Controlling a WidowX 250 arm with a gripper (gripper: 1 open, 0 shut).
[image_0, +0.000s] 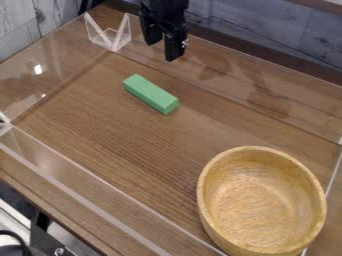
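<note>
My gripper is at the top centre of the camera view, dark and raised at the far end of the wooden table. It looks open, though small. A green block lies on the table below and nearer than the gripper, apart from it. A large yellow bowl sits at the lower right.
The wooden table has clear room in the middle and at the right. Clear plastic pieces stand at the upper left and left edge. Dark floor and cables show beyond the lower left corner.
</note>
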